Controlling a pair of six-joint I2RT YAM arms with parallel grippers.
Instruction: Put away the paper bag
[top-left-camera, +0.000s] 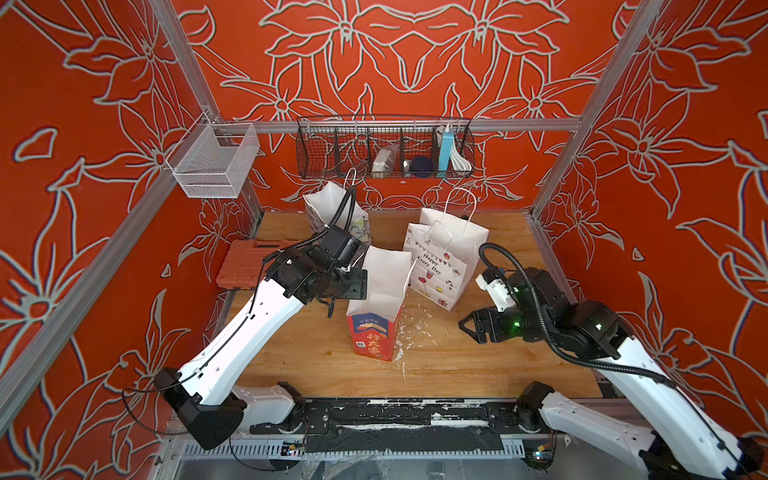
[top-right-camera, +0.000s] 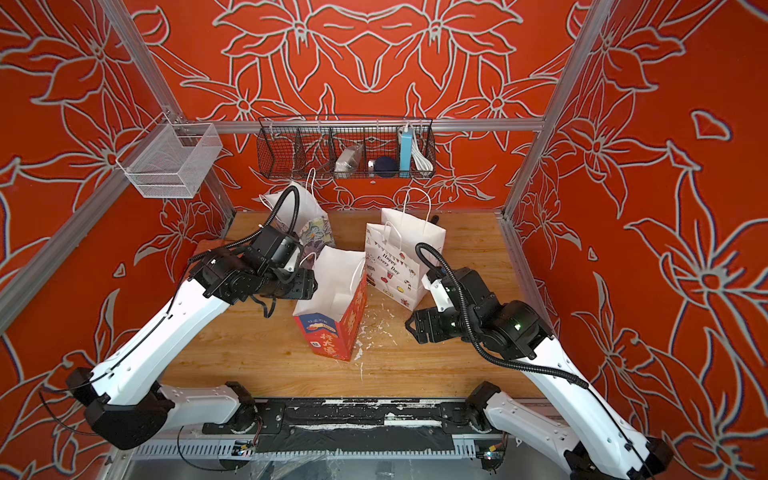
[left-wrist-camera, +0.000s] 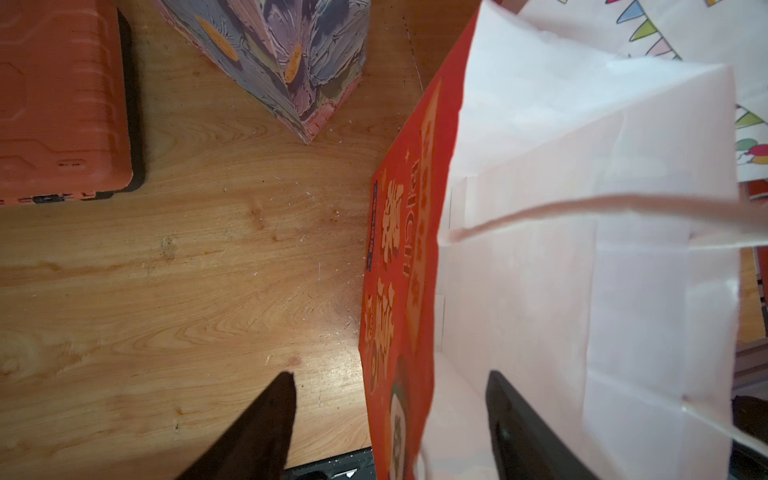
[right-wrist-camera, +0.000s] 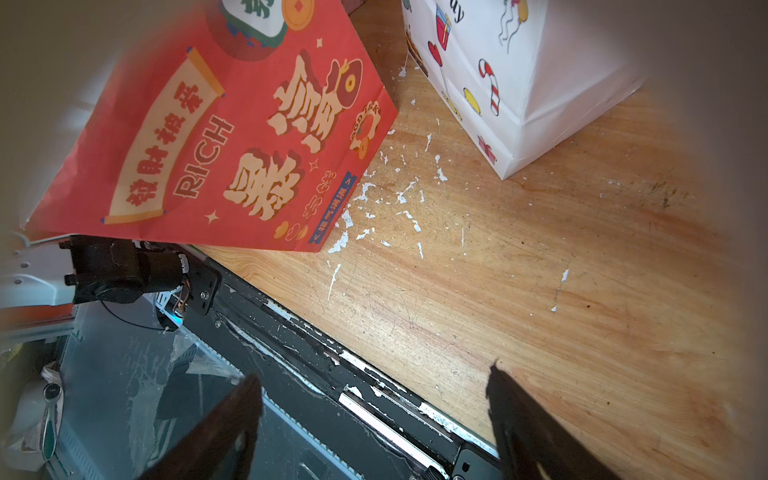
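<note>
A red paper bag (top-left-camera: 372, 336) with white inside stands open near the middle of the table. My left gripper hangs over its left rim, part open, the rim between but apart from its fingertips as far as shows. My right gripper is open and empty, right of the red bag, high above the table. A white "Happy Every Day" bag (top-left-camera: 440, 272) stands behind on the right, another patterned bag (top-right-camera: 312, 224) behind on the left.
An orange case (left-wrist-camera: 56, 96) lies at the table's left. A black wire basket (top-left-camera: 352, 148) with items and a white basket (top-left-camera: 212, 176) hang on the frame. The table (top-left-camera: 544, 360) has bare room at front and right, with white flakes scattered.
</note>
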